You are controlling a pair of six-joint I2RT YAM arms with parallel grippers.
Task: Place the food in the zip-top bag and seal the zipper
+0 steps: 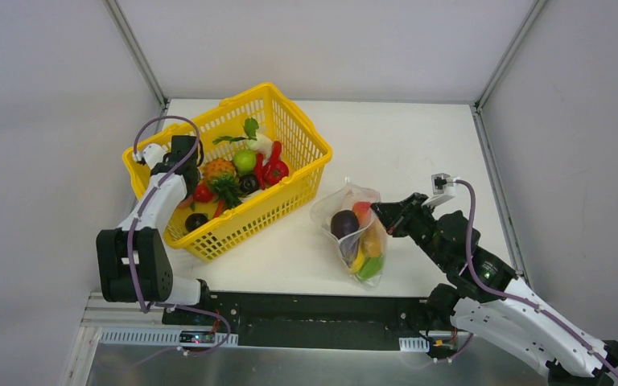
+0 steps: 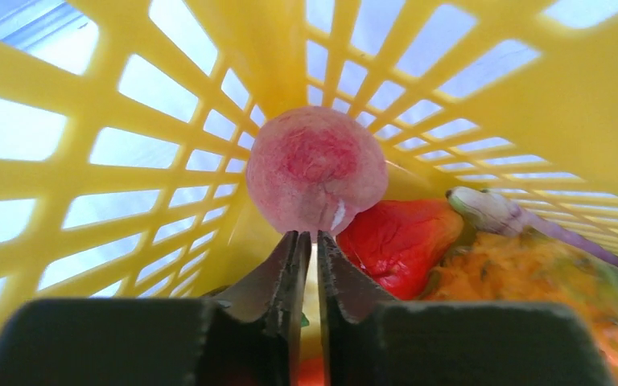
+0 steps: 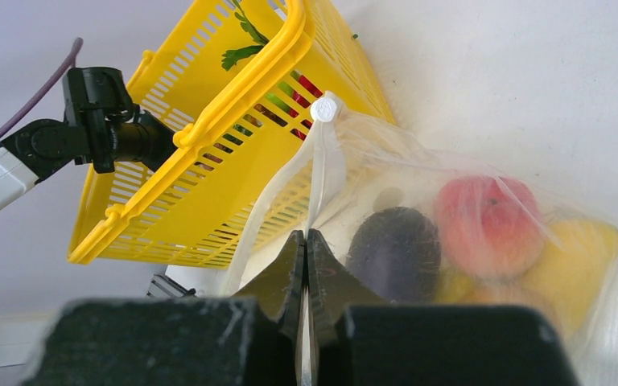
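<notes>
In the left wrist view a pinkish peach [image 2: 315, 169] sits in the basket's corner. Below it in that view, the tips of my left gripper have almost met, with only a thin, empty gap between them. The peach lies beyond the fingertips, not between them. In the right wrist view my right gripper is shut on the rim of the clear zip top bag [image 3: 378, 177], whose white slider [image 3: 323, 109] shows farther along the rim. Inside the bag are a dark purple item [image 3: 394, 253], a red fruit [image 3: 487, 225] and yellow food [image 3: 575, 265].
The yellow basket [image 1: 253, 217] holds a pineapple [image 1: 219, 170], a green apple [image 1: 245, 161], red peppers [image 1: 276, 171] and other food. A red tomato-like item [image 2: 402, 241] touches the peach's side. Free white table [image 1: 402, 137] lies behind the bag.
</notes>
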